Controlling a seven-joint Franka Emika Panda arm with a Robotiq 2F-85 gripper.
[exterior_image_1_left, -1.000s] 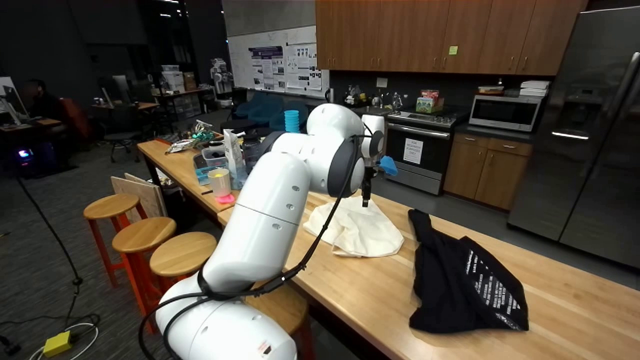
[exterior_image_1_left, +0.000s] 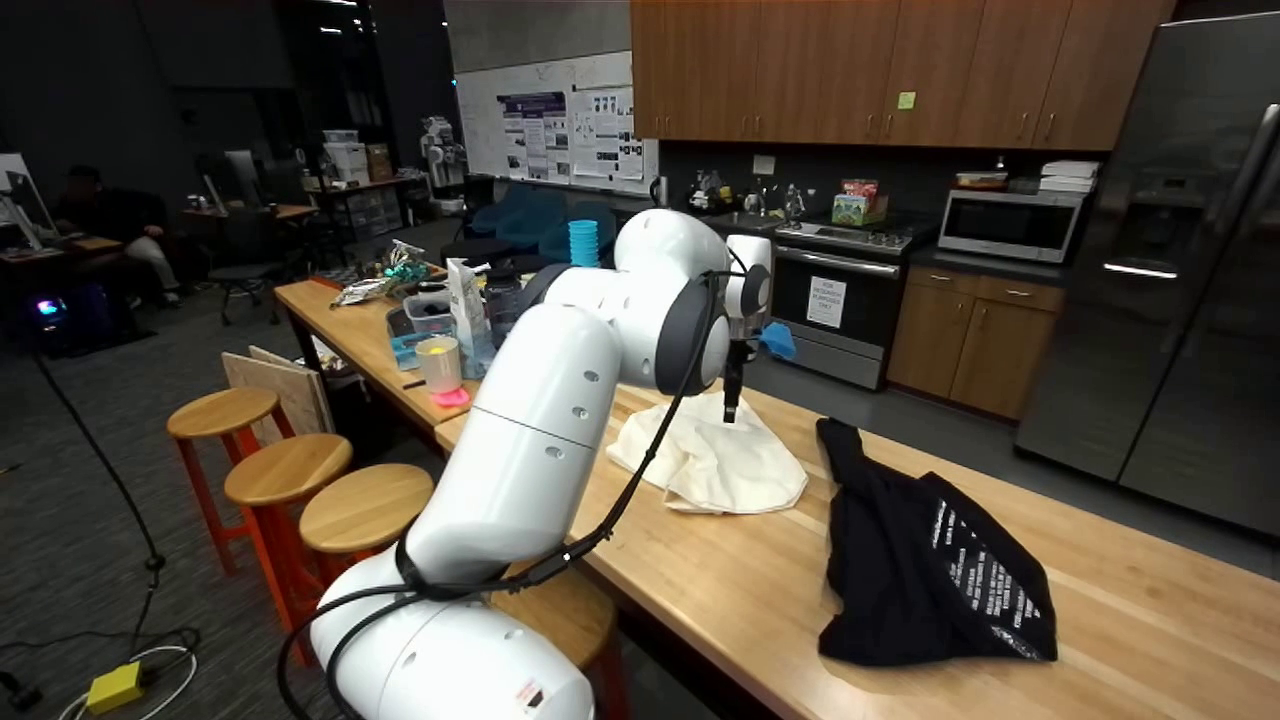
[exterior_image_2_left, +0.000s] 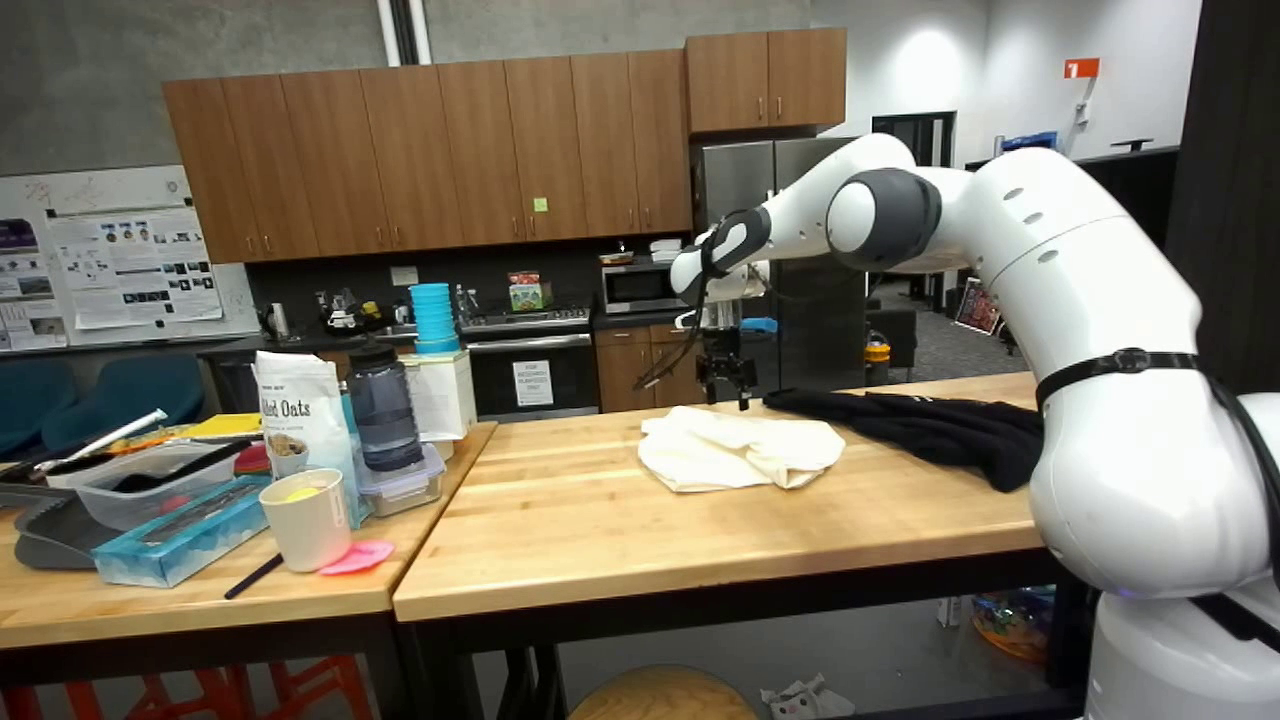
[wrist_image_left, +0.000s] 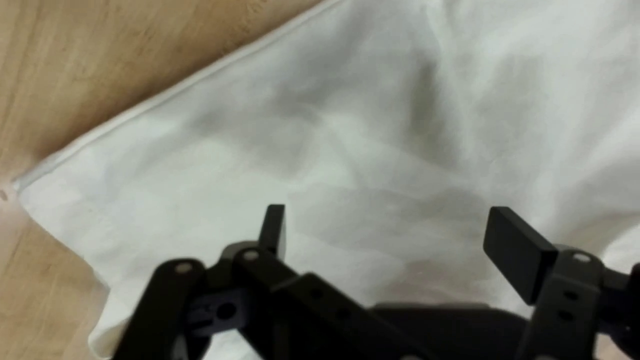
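A cream-white cloth (exterior_image_1_left: 720, 462) lies loosely spread and wrinkled on the wooden table; in exterior view 2 the same cloth (exterior_image_2_left: 738, 450) shows folds on top. My gripper stands open over it, fingers wide apart with only cloth surface visible below the gap. One black finger (wrist_image_left: 519, 252) shows at the right. From the side, the gripper (exterior_image_2_left: 727, 396) points down by the cloth's far edge; whether its tips touch the fabric I cannot tell. A black garment with white print (exterior_image_1_left: 948, 558) is spread to the right of the cloth, apart from it.
Bare table (exterior_image_2_left: 564, 510) lies left of the cloth. On the adjoining table stand a white mug (exterior_image_2_left: 308, 522), an oats bag (exterior_image_2_left: 306, 420), a dark bottle (exterior_image_2_left: 386, 408) and a tissue box (exterior_image_2_left: 180, 534). Stools (exterior_image_1_left: 366, 502) line the near side.
My gripper has come down slightly toward the cloth. Neither the cloth nor the black garment has visibly moved.
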